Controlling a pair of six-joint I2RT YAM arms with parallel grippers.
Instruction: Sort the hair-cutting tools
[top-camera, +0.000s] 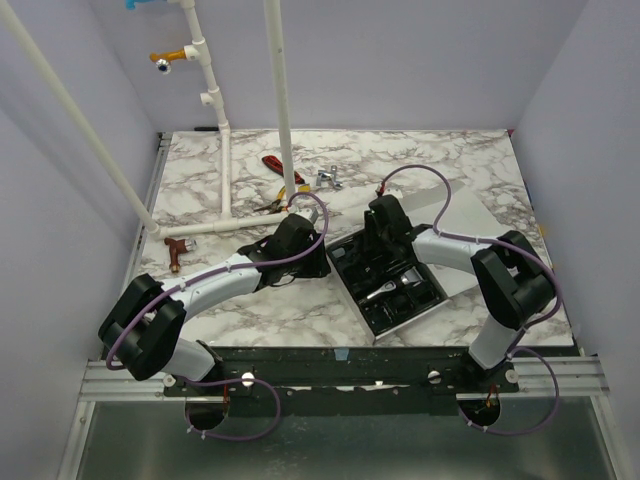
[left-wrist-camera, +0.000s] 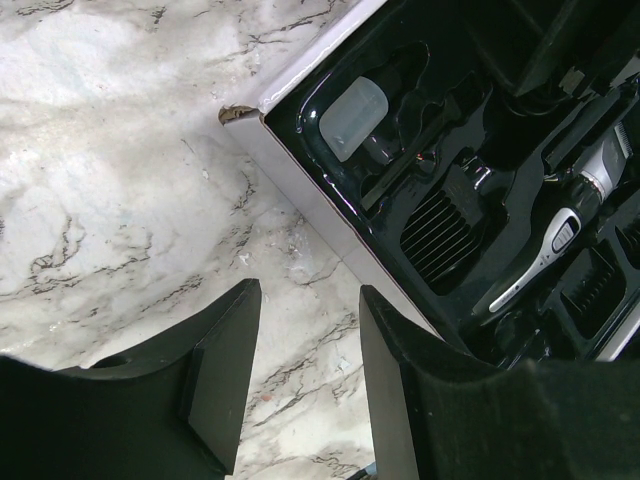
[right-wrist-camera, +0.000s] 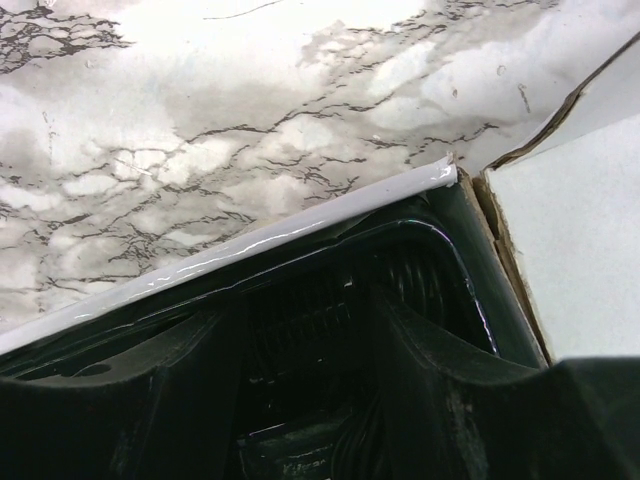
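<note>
The black tray in a white box (top-camera: 400, 320) holds a silver-black clipper (left-wrist-camera: 555, 238), a translucent plastic piece (left-wrist-camera: 353, 117) and combs (left-wrist-camera: 440, 230) in moulded compartments. My left gripper stands open beside the box's left edge, above the marble, nothing between its fingers. My right gripper is open, down over the tray's far corner compartment, where dark ribbed shapes lie between and beyond the fingers; whether it touches them I cannot tell.
The box's white lid (top-camera: 470, 210) lies open to the right. Behind stand white pipes (top-camera: 225, 170), with pliers (top-camera: 282, 170), metal fittings (top-camera: 328, 178) and a hammer-like tool (top-camera: 177, 252) on the marble. The front left marble is clear.
</note>
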